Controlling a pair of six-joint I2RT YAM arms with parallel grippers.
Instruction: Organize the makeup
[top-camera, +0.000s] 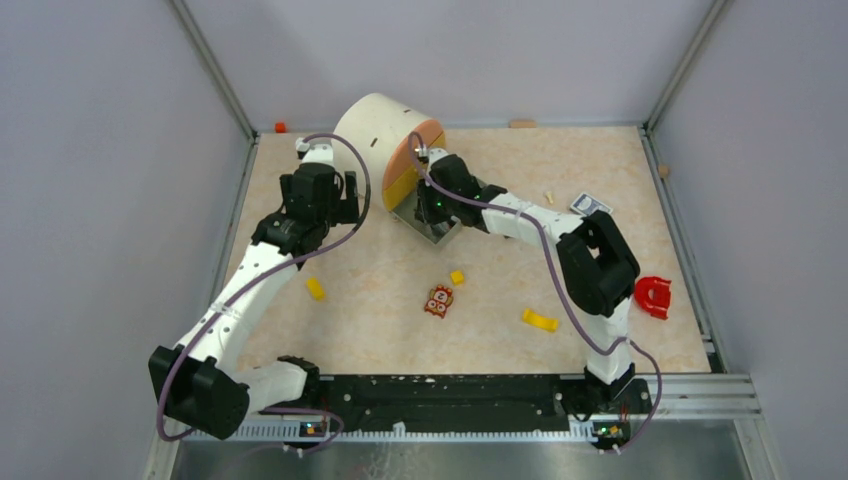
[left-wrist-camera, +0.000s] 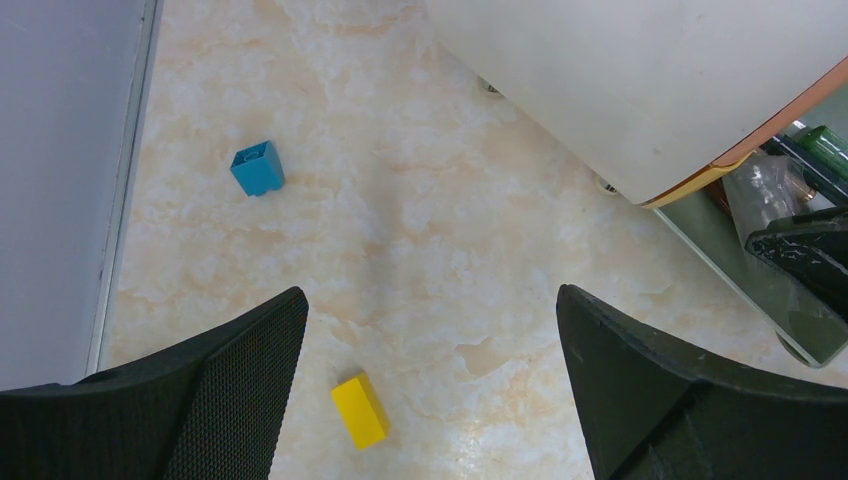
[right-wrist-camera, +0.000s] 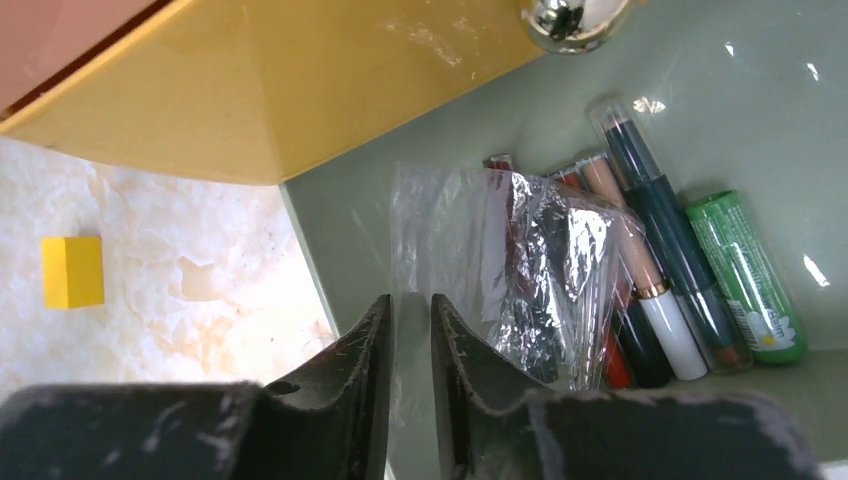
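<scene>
The white rounded makeup organizer (top-camera: 375, 145) has its grey lower drawer (right-wrist-camera: 340, 240) pulled out. Inside lie a crumpled clear plastic bag (right-wrist-camera: 450, 240), dark and tan makeup pens (right-wrist-camera: 660, 235) and a green tube (right-wrist-camera: 740, 270). My right gripper is low over the drawer at the bag's left part, its fingertips a small gap apart; whether bag film lies between them is unclear. My left gripper stands open left of the organizer, above bare table.
Scattered around are a blue block (left-wrist-camera: 257, 170), a yellow block (left-wrist-camera: 360, 410), a red-and-white figure (top-camera: 439, 300), a curved yellow piece (top-camera: 540, 320), a red object (top-camera: 652, 296) and a card (top-camera: 590, 205). The front middle table is mostly clear.
</scene>
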